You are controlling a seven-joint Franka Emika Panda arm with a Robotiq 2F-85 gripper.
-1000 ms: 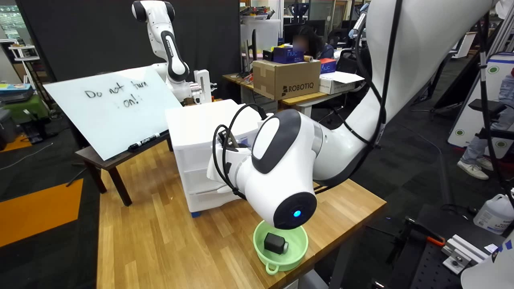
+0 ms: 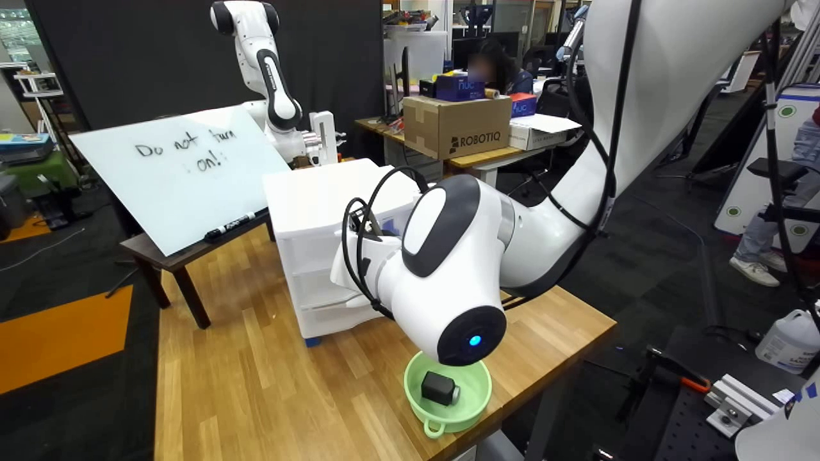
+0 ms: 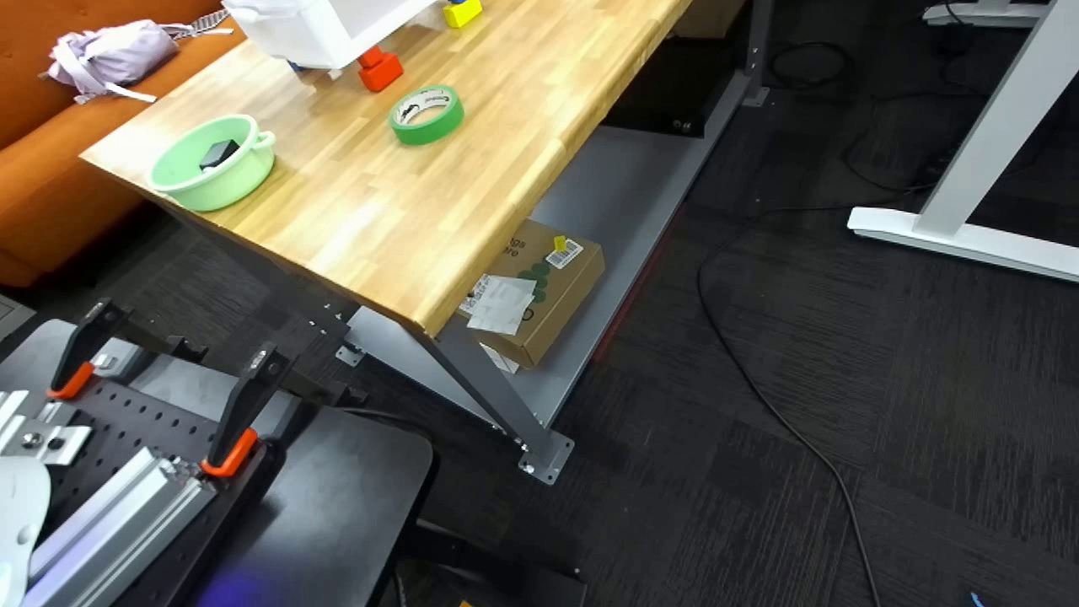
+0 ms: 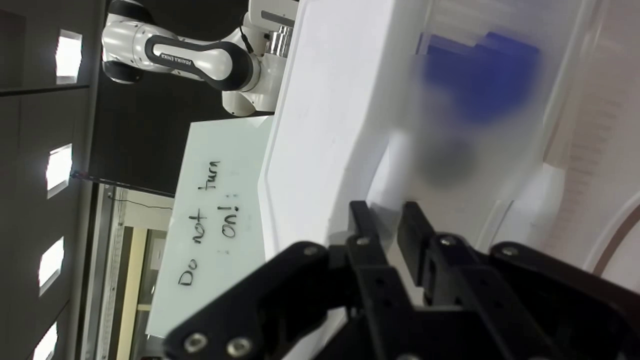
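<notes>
A white drawer unit with translucent drawers stands on the wooden table. In the wrist view its white top fills the middle, with a translucent drawer front to the right. My gripper is at the upper drawer, its dark fingers shut on a white handle-like lip, with a narrow gap between the fingertips. Blurred blue shapes show through the drawer plastic. From exterior view 1 the fingers are hidden behind the arm's wrist. Exterior view 2 shows only a lower corner of the unit.
A green bowl holding a black object sits below the wrist, close to the table's edge. Green tape, a red block and a yellow block lie near the unit. A whiteboard leans behind.
The cables and mount at my wrist have shifted very slightly. The drawer unit and the bowl look almost unchanged.
</notes>
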